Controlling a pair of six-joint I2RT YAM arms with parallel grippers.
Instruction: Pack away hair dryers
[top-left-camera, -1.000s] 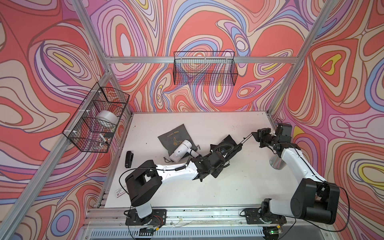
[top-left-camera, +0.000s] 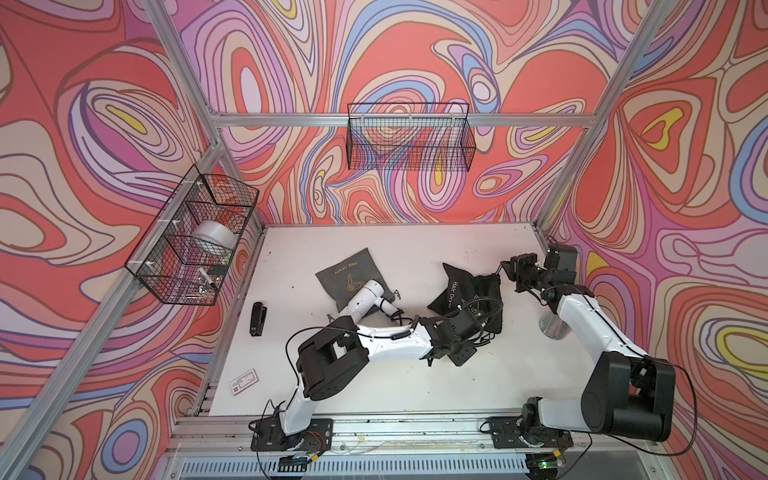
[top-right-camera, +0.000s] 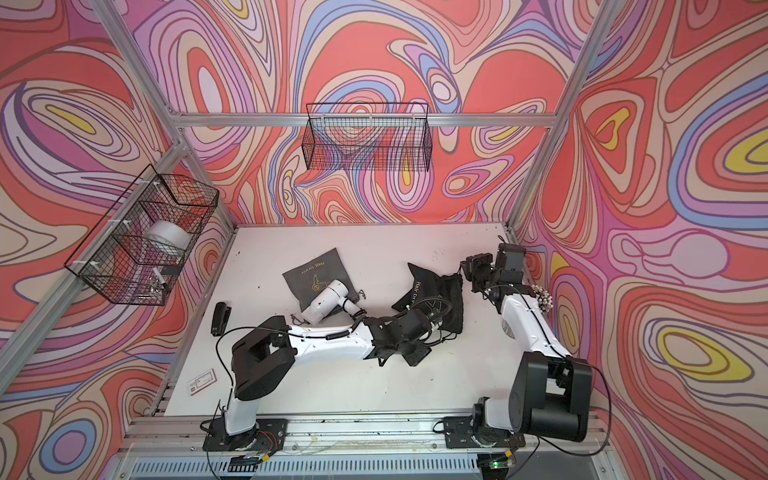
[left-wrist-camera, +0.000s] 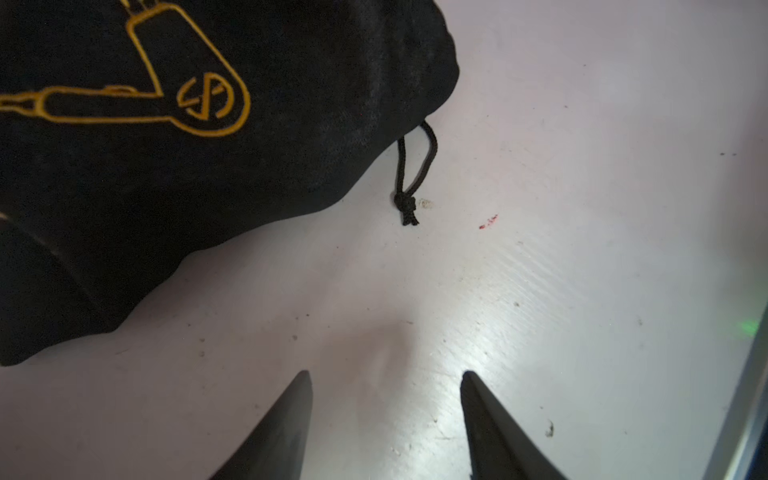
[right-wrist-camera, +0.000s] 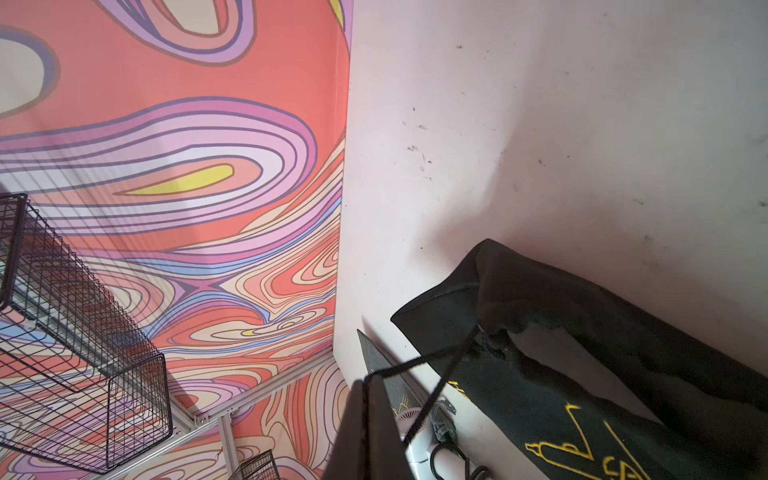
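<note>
A black drawstring bag (top-left-camera: 489, 296) with gold hair dryer print lies crumpled at right of the table; a flap with gold lettering (top-left-camera: 454, 289) sticks out on its left, and I cannot tell if that is a second bag. My right gripper is shut on the bag's cord (right-wrist-camera: 424, 359), which runs taut to the mouth. My left gripper is open by the bag's front edge, only bare table between its fingers; a knotted cord loop (left-wrist-camera: 405, 196) lies ahead of it. A white hair dryer (top-left-camera: 364, 300) rests partly on a flat grey bag (top-left-camera: 344, 276).
A wire basket on the left wall (top-left-camera: 192, 232) holds a white rounded object (top-left-camera: 213, 233). Another wire basket (top-left-camera: 410, 144) hangs at the back. A black item (top-left-camera: 257, 318) and a card (top-left-camera: 245, 381) lie at left. A canister (top-left-camera: 552, 325) stands behind my right arm. The front of the table is clear.
The black bag has gone from bunched near the left gripper to spread further right. My left gripper has let go and moved right along its front. The right arm has barely moved.
</note>
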